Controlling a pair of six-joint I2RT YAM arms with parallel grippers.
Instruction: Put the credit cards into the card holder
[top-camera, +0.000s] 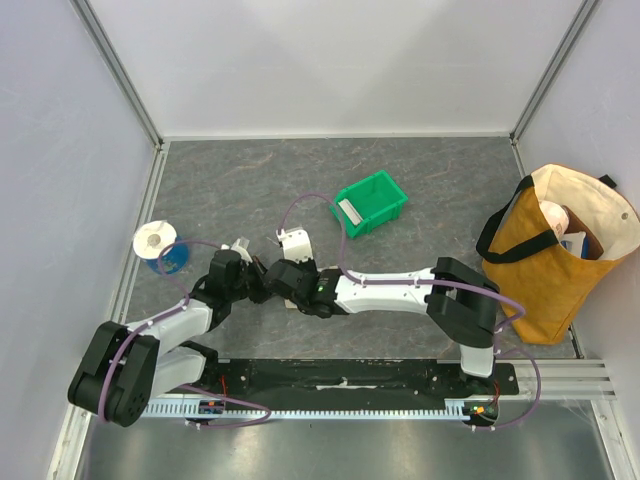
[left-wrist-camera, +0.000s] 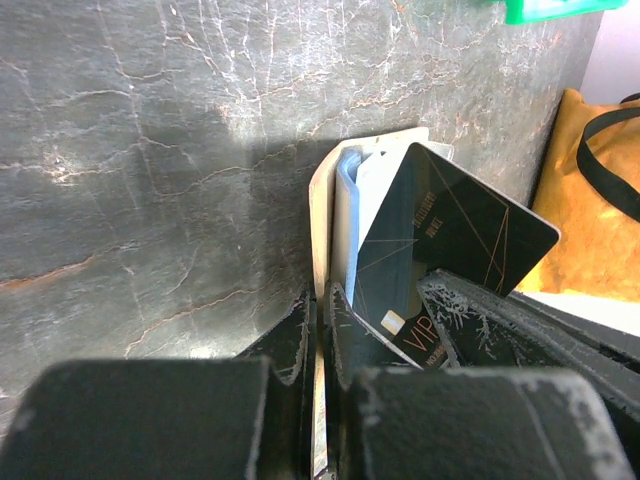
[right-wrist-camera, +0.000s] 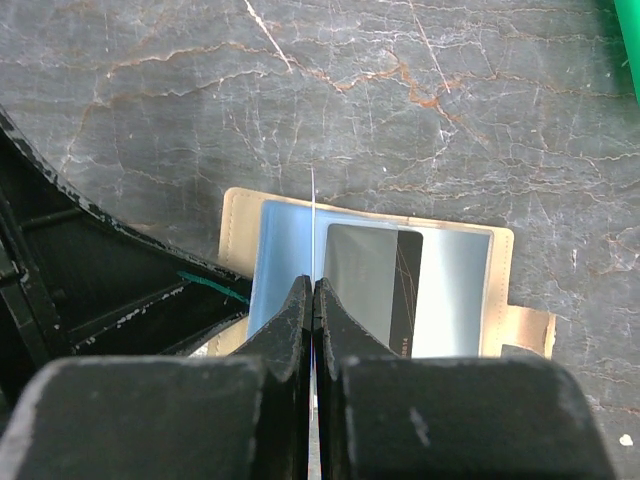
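A beige card holder with pale-blue and clear inner sleeves stands out from the table, seen nearly edge-on in the left wrist view. My left gripper is shut on its edge. A thin black card (left-wrist-camera: 440, 235) marked VIP is pinched in my right gripper, whose finger shows against the card's face in the left wrist view. From the right wrist view the card is a thin upright line over the sleeves. Its lower edge lies close against the holder; whether it is inside a pocket, I cannot tell. A grey-and-black panel (right-wrist-camera: 370, 280) shows in the sleeve.
A green basket (top-camera: 385, 205) with a whitish item inside stands behind the grippers. The yellow bag (top-camera: 550, 270) is at the right, and a blue-and-white roll (top-camera: 160, 245) at the left. Both grippers are very close together. The back table is largely clear.
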